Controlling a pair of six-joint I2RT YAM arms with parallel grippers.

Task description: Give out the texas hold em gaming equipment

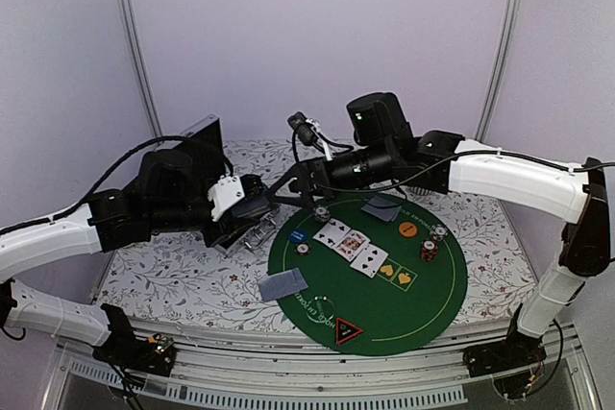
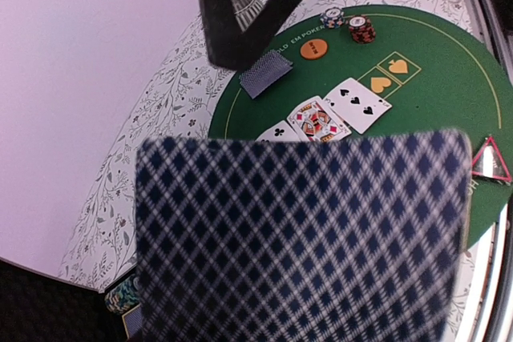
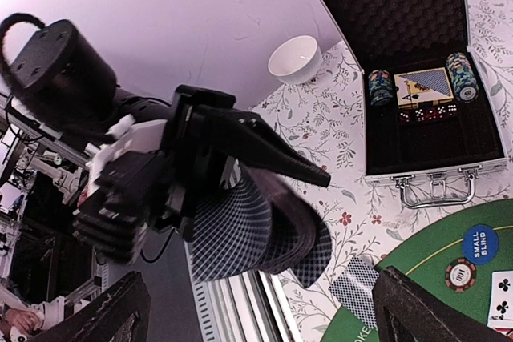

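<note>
My left gripper (image 1: 252,210) is shut on cards (image 2: 304,238) with blue checked backs, which fill the lower left wrist view. Beside it, at the mat's left, my right gripper (image 1: 291,184) stands open; its dark fingers (image 3: 425,314) show low in the right wrist view with nothing held. Three face-up cards (image 1: 351,244) lie in a row on the round green mat (image 1: 432,295). Face-down cards (image 1: 282,284) lie at its left edge, others (image 1: 381,208) at its far side. The small blind disc (image 3: 480,243) and orange disc (image 1: 408,229) rest on the mat.
Left of the mat sits an open case (image 3: 417,150) with chips, cards and red dice. A black triangle with a red edge (image 1: 347,331) lies at the mat's front. Chip stacks (image 1: 429,250) stand at the right. A cup (image 3: 295,59) stands apart on the patterned cloth.
</note>
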